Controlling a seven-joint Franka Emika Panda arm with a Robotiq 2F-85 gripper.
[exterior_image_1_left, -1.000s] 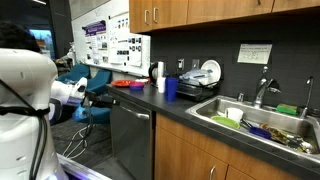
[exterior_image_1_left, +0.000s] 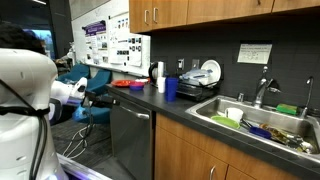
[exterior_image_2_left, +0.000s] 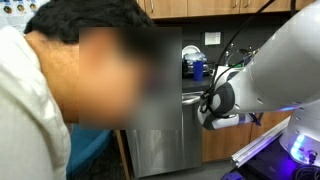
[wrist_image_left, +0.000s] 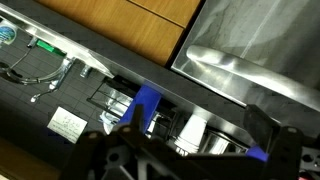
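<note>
My gripper is open in the wrist view, its dark fingers wide apart with nothing held between them. Ahead of it runs the bar handle (wrist_image_left: 255, 75) of a stainless-steel dishwasher; the fingers are not closed around it. In exterior view 1 the dishwasher (exterior_image_1_left: 133, 140) appears shut under the counter, and the gripper (exterior_image_1_left: 101, 99) hangs to its left near counter height. The small size there hides the exact gap to the handle. Exterior view 2 shows the dishwasher front (exterior_image_2_left: 165, 150), with the white arm (exterior_image_2_left: 245, 92) to its right.
On the counter (exterior_image_1_left: 225, 127) stand a blue container (exterior_image_1_left: 171, 89), a dish rack (exterior_image_1_left: 207, 73) and red items (exterior_image_1_left: 127, 83). A sink (exterior_image_1_left: 245, 107) lies to the right. A person (exterior_image_2_left: 75, 100) fills the left of exterior view 2. Cables lie on the floor.
</note>
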